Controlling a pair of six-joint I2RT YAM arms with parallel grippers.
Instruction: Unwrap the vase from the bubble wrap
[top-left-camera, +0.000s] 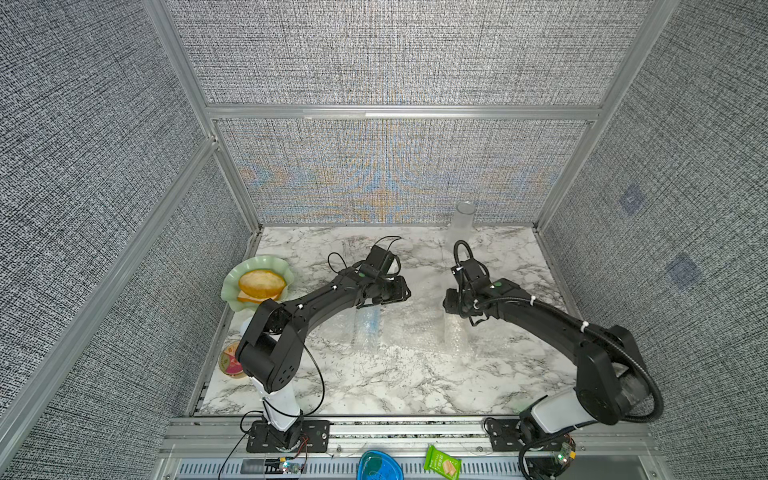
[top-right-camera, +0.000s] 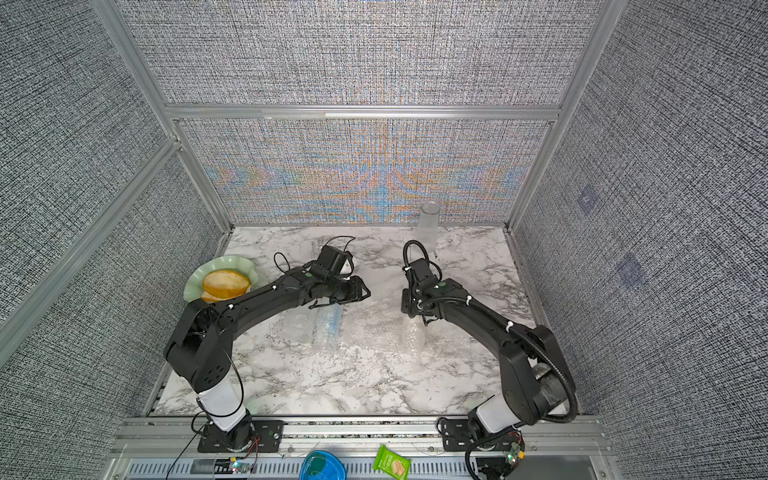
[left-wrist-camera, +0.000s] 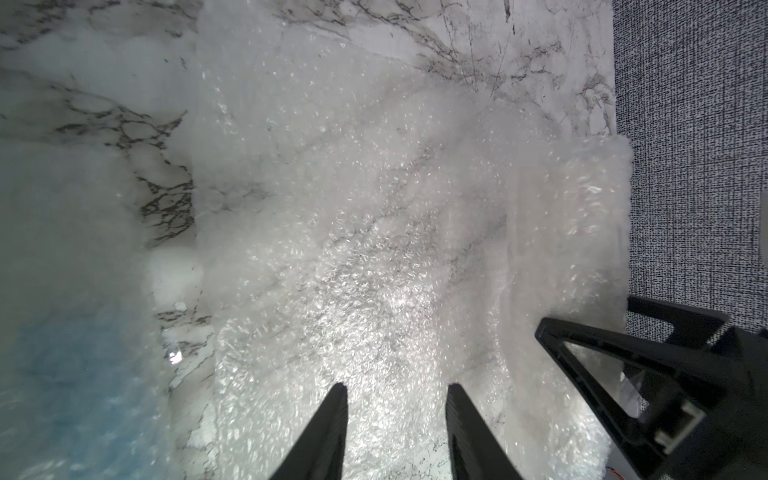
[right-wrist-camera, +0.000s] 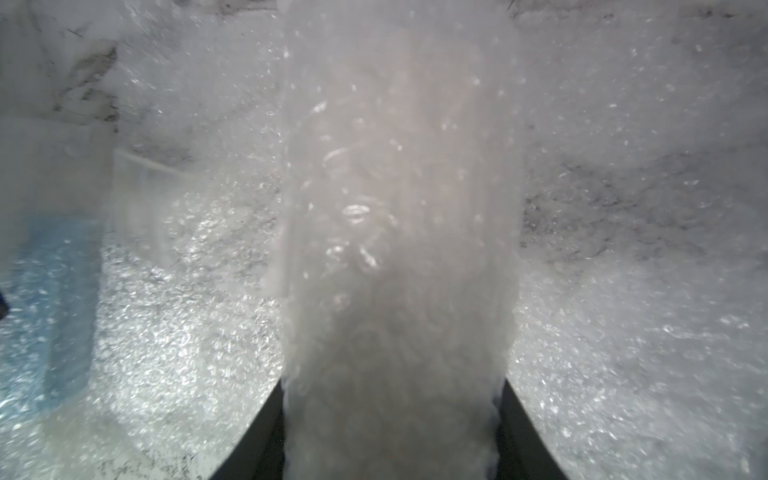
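The bubble wrap (left-wrist-camera: 344, 240) lies spread over the marble table between my grippers. Its right side forms a cloudy roll (left-wrist-camera: 568, 232), presumably around the vase; the vase itself is veiled. In the right wrist view this wrapped roll (right-wrist-camera: 392, 264) fills the space between the fingers of my right gripper, one on each side; whether they press on it cannot be told. My left gripper is open above the flat wrap, with no object held between its fingertips. In the left wrist view a right-gripper finger (left-wrist-camera: 592, 344) crosses the roll.
A blue, film-covered object (top-left-camera: 368, 321) lies left of the spread wrap. A clear glass cylinder (top-left-camera: 462, 224) stands at the back. At the left are a green scalloped bowl (top-left-camera: 277, 262) with food and a round lid-like item (top-left-camera: 229, 361). The front of the table is clear.
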